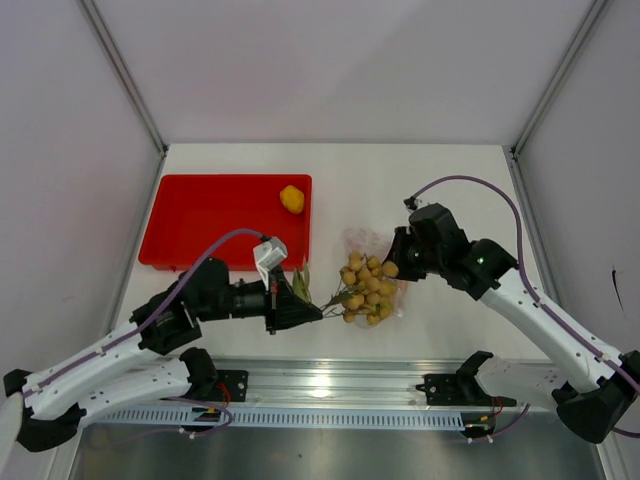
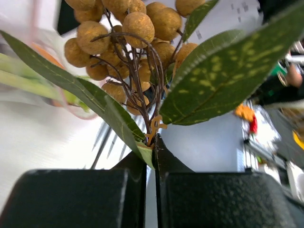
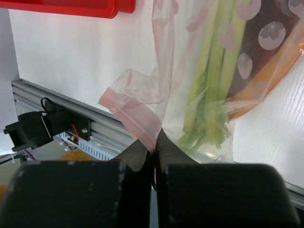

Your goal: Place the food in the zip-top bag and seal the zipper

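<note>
A bunch of round brown longan fruit (image 1: 371, 289) with green leaves hangs over the bag in the top view. Its stem is pinched by my left gripper, which is shut; the fruit (image 2: 137, 29) and leaves (image 2: 228, 78) spread out beyond the fingertips. The clear zip top bag (image 3: 194, 95) with pale spots lies on the table, holding green celery (image 3: 209, 90) and something orange (image 3: 268, 83). My right gripper is shut on the thin edge of this bag. From above, the fruit hides much of the bag (image 1: 365, 240).
A red tray (image 1: 215, 215) stands at the back left, with a yellow item (image 1: 292, 199) in its right part. White table (image 1: 470, 180) lies free at the back right. A metal rail (image 1: 330, 368) runs along the front edge.
</note>
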